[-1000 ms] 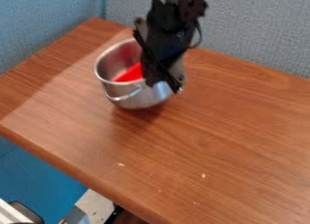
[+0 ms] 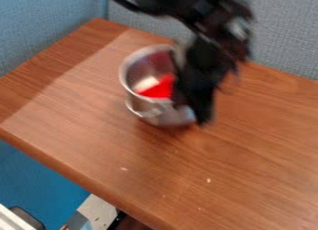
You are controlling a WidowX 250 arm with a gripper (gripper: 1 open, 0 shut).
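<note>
A steel pot [image 2: 139, 100] stands on the wooden table, with something red [image 2: 159, 88] inside it. The black gripper [image 2: 189, 99] is down at the pot's right side, blurred, over that part of the rim. Its fingertips are too dark and smeared to show whether they are open or shut, or whether they touch the pot.
The wooden table [image 2: 236, 169] is bare to the right and in front. Grey-blue padded walls [image 2: 285, 43] stand behind and to the left. The table's left edge drops to a blue surface, with some white objects at lower left.
The pot has moved right and slightly forward since a second ago. The arm has shifted right along with it and is now more blurred.
</note>
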